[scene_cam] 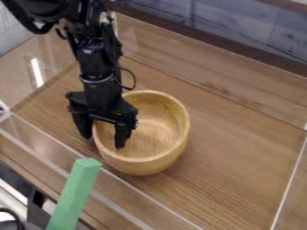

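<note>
A wooden bowl point(156, 153) sits on the table at centre-left. The black gripper point(103, 126) hangs over its left side, its fingers reaching down at and inside the near-left rim. Whether it is open or shut on the rim I cannot tell.
A green bar point(74, 193) stands at the lower left, near the table's edge. The wooden table point(234, 162) is bare to the right and behind the bowl. A grey wall point(246, 31) runs along the back.
</note>
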